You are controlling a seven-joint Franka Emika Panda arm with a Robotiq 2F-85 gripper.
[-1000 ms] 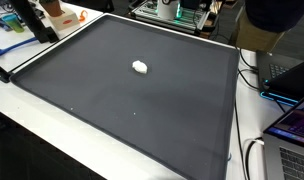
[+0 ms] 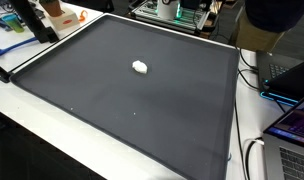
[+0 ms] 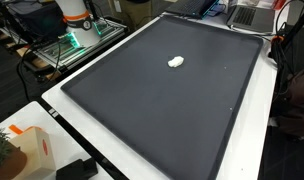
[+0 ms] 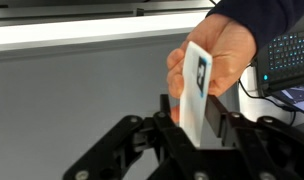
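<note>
In the wrist view my gripper has its fingers apart, one on each side of a white, narrow object [image 4: 199, 72] with a dark mark on it. A person's hand [image 4: 230, 55] holds this object from behind, its lower part reaching between my fingers. Small gaps seem to show beside it, though contact is hard to judge. On the dark grey board lies a small white lump [image 2: 140, 67], also visible in exterior view 2 as a white lump [image 3: 175, 62]. Neither exterior view shows my gripper.
The grey board [image 2: 122, 105] is otherwise bare. A laptop [image 4: 284, 68] and cables lie beyond its right side in the wrist view. A potted plant [image 3: 6, 155] stands at the near left corner in exterior view 2.
</note>
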